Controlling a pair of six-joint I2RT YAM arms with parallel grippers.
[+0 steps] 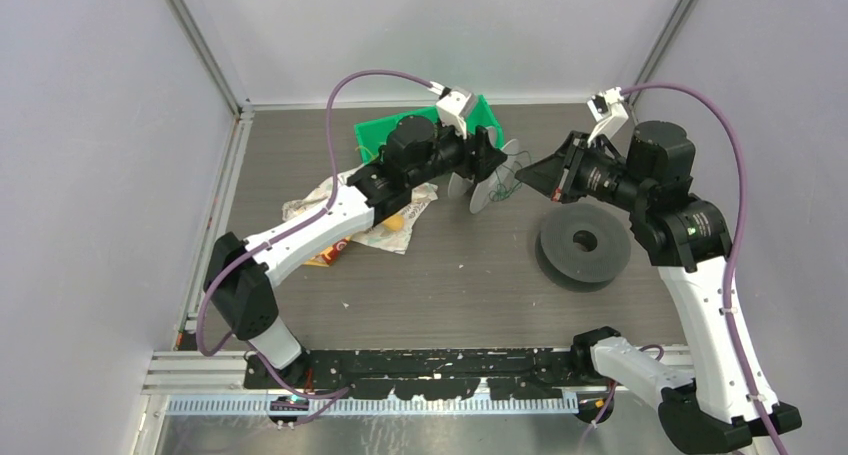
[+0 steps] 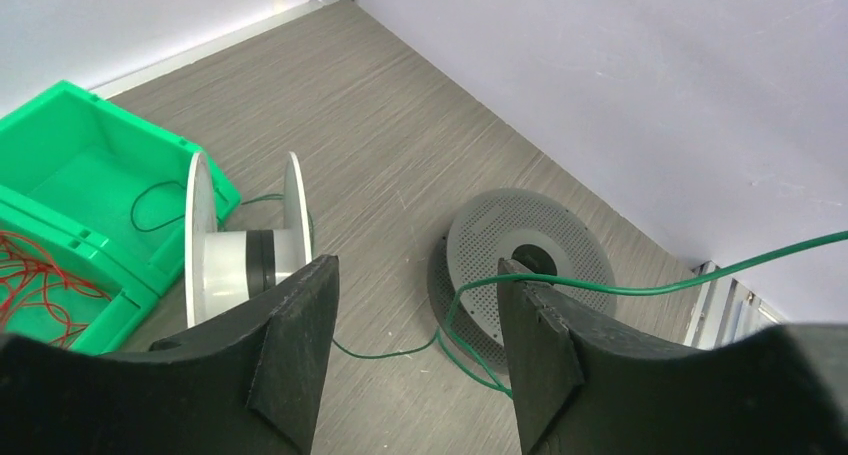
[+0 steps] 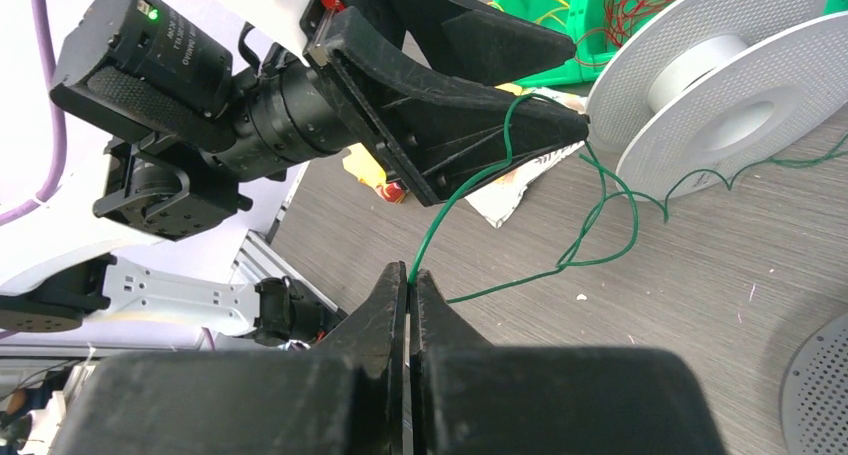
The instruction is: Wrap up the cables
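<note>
A thin green cable (image 3: 600, 260) loops in the air between my two grippers and trails past the white spool (image 3: 740, 130) on the table. In the right wrist view, my right gripper is shut, the cable running into its fingertips. My left gripper is part open, its fingers apart with a gap between them. One loop of the cable (image 2: 640, 290) passes over the left gripper's right-hand fingertip, and nothing is clamped there. From above, the left gripper (image 1: 500, 157) is close to the white spool (image 1: 492, 188), facing the right gripper (image 1: 524, 177).
A green bin (image 2: 110, 155) with red cable (image 2: 40, 290) stands beside the spool. A grey disc-like reel (image 1: 585, 243) lies on the table's right. White packaging (image 1: 385, 237) lies partly under the left arm. The front middle of the table is clear.
</note>
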